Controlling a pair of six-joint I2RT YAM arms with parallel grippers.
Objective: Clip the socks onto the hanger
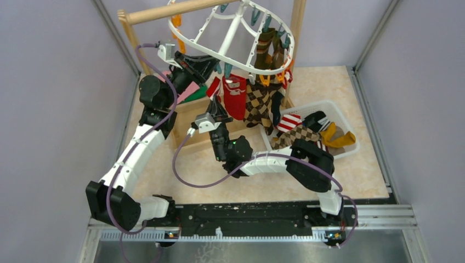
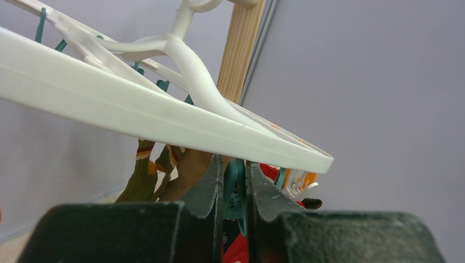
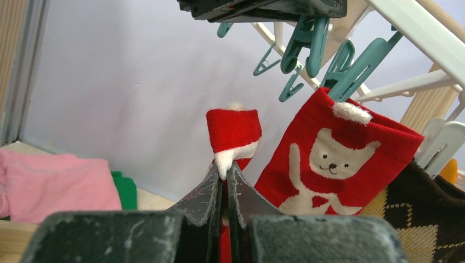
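Observation:
Under the white round hanger (image 1: pixel 225 58), my left gripper is shut on a teal clip (image 2: pixel 234 189) at the rim. My right gripper is shut on a red sock (image 3: pixel 233 131) with a white edge, gripped at its white part. The red sock's cuff stands up above the fingertips, below the left gripper and apart from the clips. Beside it, another red sock (image 3: pixel 329 164) with a white bear hangs from a teal clip (image 3: pixel 364 66). A brown argyle sock (image 1: pixel 259 104) and green-brown socks (image 1: pixel 264 48) hang further right.
A white basket (image 1: pixel 352 131) with several loose socks stands at the right. Pink cloth (image 3: pixel 60 181) and green cloth (image 3: pixel 125 189) lie at the left, by a wooden tray (image 1: pixel 189 139). The hanging bear sock is close to the right gripper.

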